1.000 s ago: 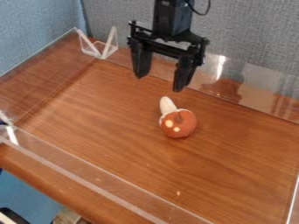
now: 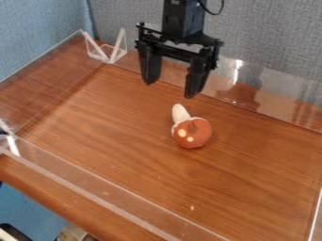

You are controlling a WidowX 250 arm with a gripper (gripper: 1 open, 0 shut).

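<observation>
My black gripper (image 2: 171,75) hangs in the upper middle of the view, its two fingers wide apart with nothing between them. Below it and slightly to the right, a small orange-red mushroom-like toy (image 2: 193,134) with pale spots and a white stem lies on its side on the wooden table (image 2: 113,151), apart from the gripper.
A clear plastic bracket (image 2: 104,49) stands at the back left corner. Clear plastic borders (image 2: 138,216) edge the table at front and back, with grey and blue walls behind. The table around the toy is clear.
</observation>
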